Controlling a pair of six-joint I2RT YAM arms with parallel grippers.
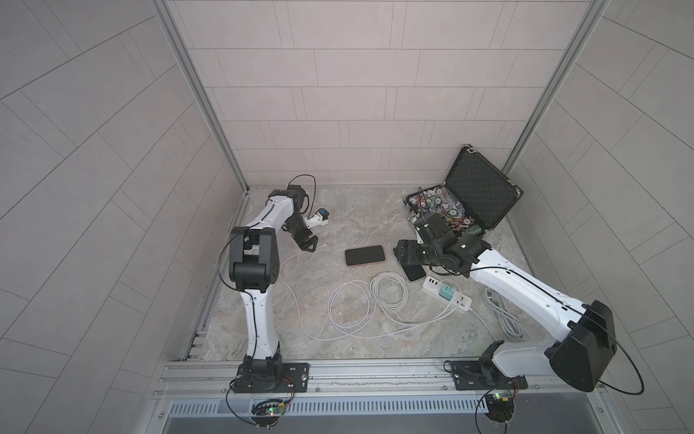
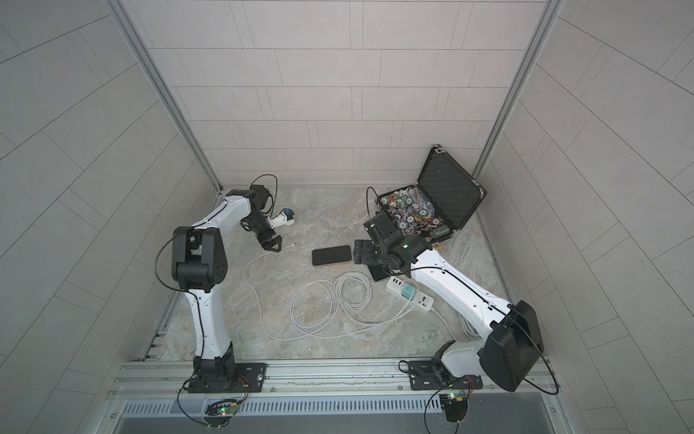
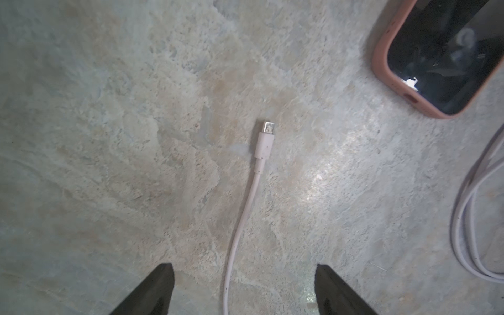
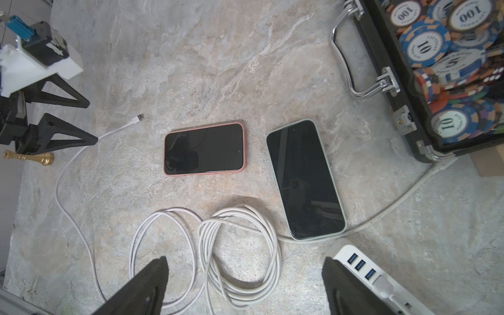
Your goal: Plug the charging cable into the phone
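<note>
The white charging cable (image 3: 244,212) lies on the stone-patterned table, its metal-tipped plug (image 3: 265,141) bare and pointing away from the gripper in the left wrist view. My left gripper is open above the cable, with nothing held; the cable runs below the gap between its fingers. A phone in a pink case (image 4: 204,149) lies face up, apart from the plug. To its right a second phone with a pale case (image 4: 307,178) also lies face up. My right gripper stands open and empty, above the table near that second phone.
Loops of white cable (image 4: 239,257) lie in front of the phones. A power strip (image 4: 380,278) is at front right. An open case of poker chips (image 1: 441,206) stands at back right, and a gold chess piece (image 4: 29,157) at far left. The back middle is clear.
</note>
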